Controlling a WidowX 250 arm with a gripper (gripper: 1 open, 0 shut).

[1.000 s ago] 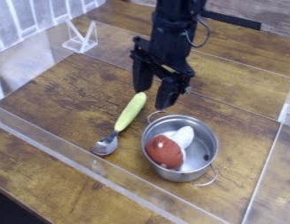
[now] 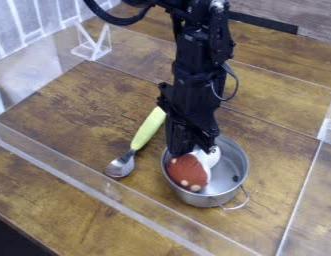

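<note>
My gripper [image 2: 185, 145] is down at the rim of a small metal pot [image 2: 227, 189], over a red and white toy [image 2: 191, 172] lying inside it. The fingertips overlap the toy's upper part, so I cannot see whether anything is between them. A spoon with a pale green handle [image 2: 150, 126] lies left of the pot, its metal bowl [image 2: 120, 167] toward the front.
The wooden table [image 2: 68, 110] is clear on the left and at the right. A clear plastic stand [image 2: 94, 40] stands at the back left, beside a clear barrier along the left edge.
My gripper has moved down from above and behind the pot to the toy in it. The pot and spoon appear in the same places.
</note>
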